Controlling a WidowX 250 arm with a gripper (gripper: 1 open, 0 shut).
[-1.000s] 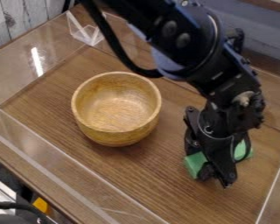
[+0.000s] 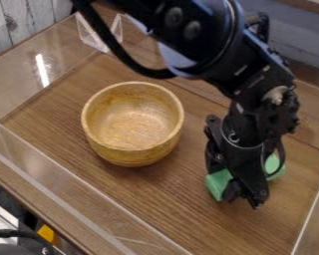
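My black gripper [image 2: 234, 169] is low over the wooden table at the right, shut on a green object [image 2: 265, 171] that shows on both sides of the fingers. The object's middle is hidden behind the gripper. Left of the gripper sits a wide, empty yellow bowl [image 2: 131, 122], apart from it.
The wooden table [image 2: 83, 199] is clear at the front left and left. A clear plastic piece [image 2: 96, 30] stands at the back left. Walls or edges border the table at the back and left, with dark cables at the lower left corner.
My gripper and the green object have shifted very slightly; the bowl stays in place.
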